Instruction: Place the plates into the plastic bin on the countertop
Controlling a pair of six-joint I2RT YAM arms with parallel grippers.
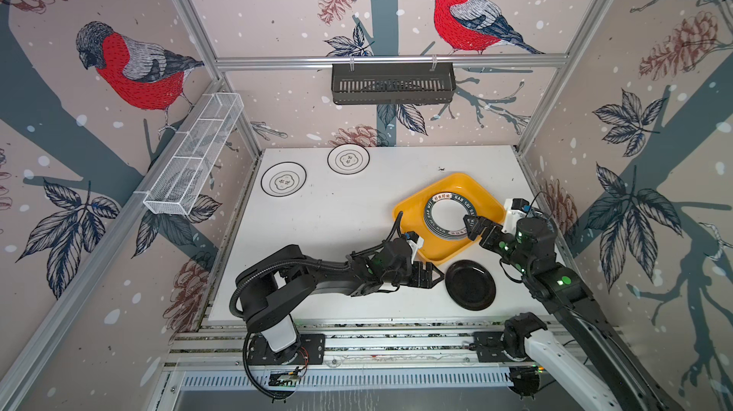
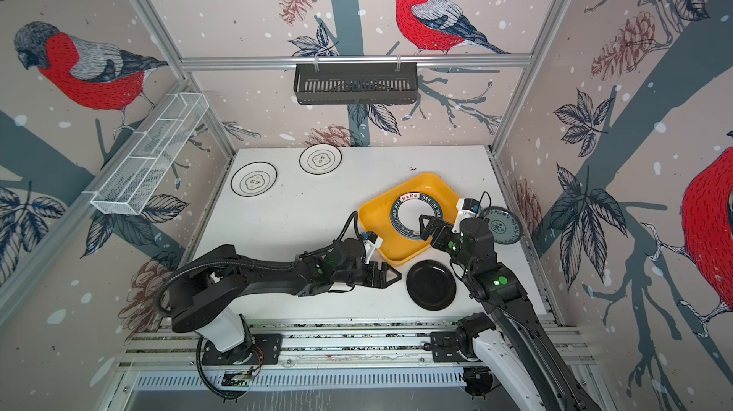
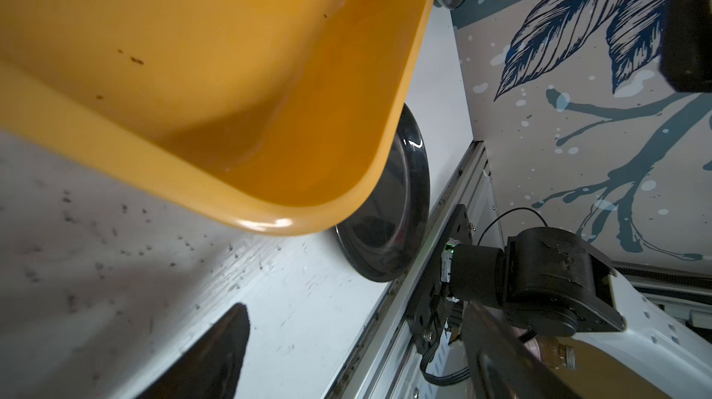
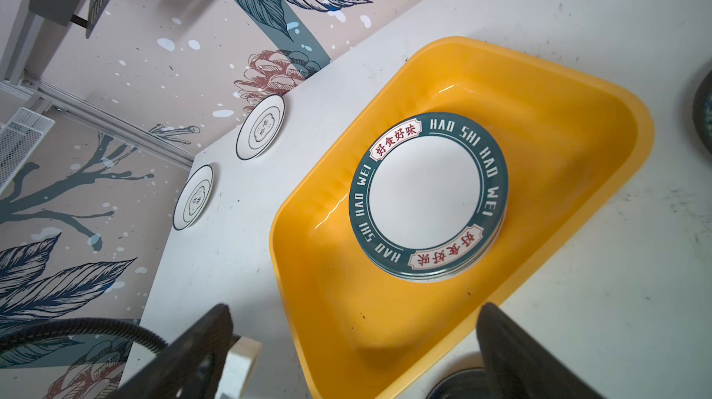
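Inside the yellow plastic bin (image 4: 586,95) rests a stack of green-rimmed white plates (image 4: 426,191), the top one marked with lettering. A black plate (image 1: 470,285) lies on the countertop just in front of the bin. Two white plates with dark rims lie at the back left: the left plate (image 1: 283,179) and the right plate (image 1: 348,159). By the bin's front left corner, my left gripper (image 1: 436,275) is partly open, its gap empty, beside the black plate. Over the bin's right side, my right gripper (image 1: 473,229) stands open, nothing between its fingers.
A patterned dark plate (image 2: 502,225) lies right of the bin, mostly hidden by the right arm in the top left view. A white wire rack (image 1: 194,152) and a dark hanging basket (image 1: 393,84) are on the walls. Countertop room is free left of the bin.
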